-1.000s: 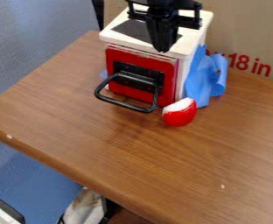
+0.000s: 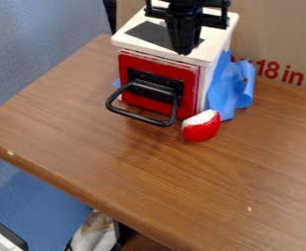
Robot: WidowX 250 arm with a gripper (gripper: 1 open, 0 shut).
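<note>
A small toy oven [image 2: 142, 68] in white and red, with a black door handle [image 2: 141, 116], stands at the back of the wooden table. My black gripper [image 2: 182, 45] hangs over the dark patch on the oven's top, its fingers pointing down; whether it is open or shut is unclear. A red and white rounded object [image 2: 202, 127] lies on the table at the oven's front right corner.
A crumpled blue cloth [image 2: 230, 86] lies along the oven's right side. A cardboard sheet [image 2: 281, 44] stands behind. The wooden table [image 2: 129, 186] is otherwise clear at the front, left and right.
</note>
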